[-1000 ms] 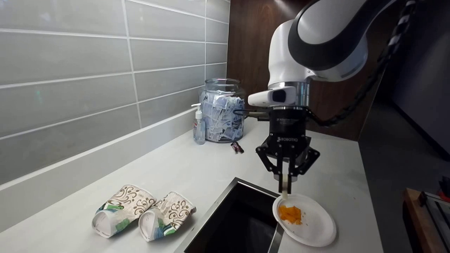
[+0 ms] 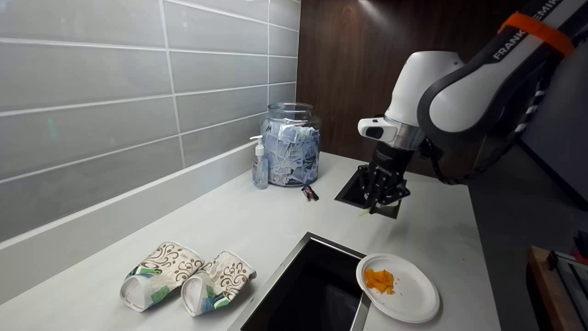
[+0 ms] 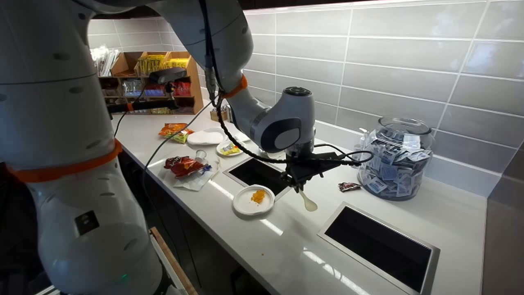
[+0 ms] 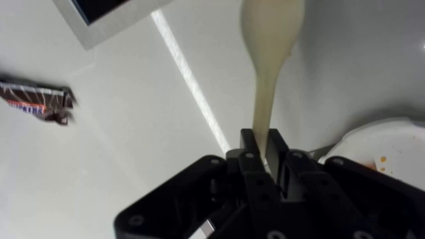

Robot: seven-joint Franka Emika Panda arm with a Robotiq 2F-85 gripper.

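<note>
A pale cream spoon is pinched between the fingers of my gripper, its bowl pointing away from the fingers. In exterior view 2 the spoon hangs above bare counter, apart from the plate, and no food shows on it. The gripper is shut on it, between the two dark counter openings in exterior view 1. Orange crumbled food lies on the left part of a white plate. That plate partly overlaps the metal frame of the near opening in exterior view 1.
A glass jar of packets and a pump bottle stand by the wall, with a Snickers wrapper in front. Two patterned paper cups lie on their sides. Chip bags sit farther along the counter.
My gripper has moved back from over the plate toward the far opening, carrying the spoon. It has turned, so the spoon now points sideways. Plate and food look unchanged.
</note>
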